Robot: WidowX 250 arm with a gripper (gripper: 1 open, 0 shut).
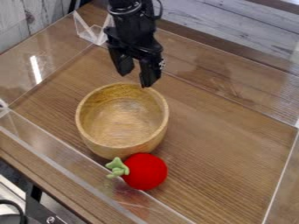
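My black gripper (135,66) hangs over the table just behind a tan round bowl (122,120), with its fingers apart and nothing visible between them. The bowl is empty. In front of it, near the table's front, lies a red round object with a green stem (146,172), like a tomato or strawberry toy.
The wooden table (228,122) is clear to the right of the bowl and at the back. Clear edging runs along the left and front edges, and a black cable shows at the bottom left corner.
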